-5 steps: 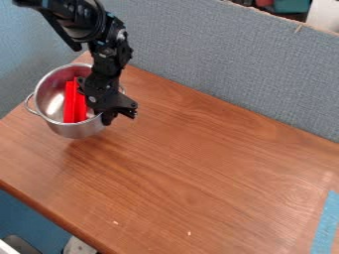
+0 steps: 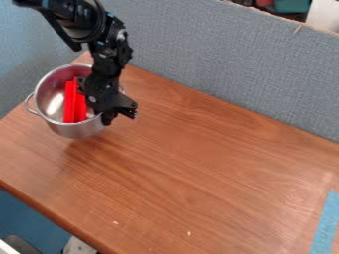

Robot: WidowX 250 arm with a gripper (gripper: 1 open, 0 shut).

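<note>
A steel pot [image 2: 48,97] with a side handle stands on the wooden table at the left, red pieces [image 2: 74,102] lying inside it. My black gripper [image 2: 106,107] reaches down from the top left to the pot's right side, covering part of its rim and interior. It appears shut; what, if anything, is between its fingertips is hidden.
The wooden table [image 2: 212,179] is clear to the right and front. Grey padded walls [image 2: 225,60] border the back and left. A blue tape strip [image 2: 324,220] lies at the right edge.
</note>
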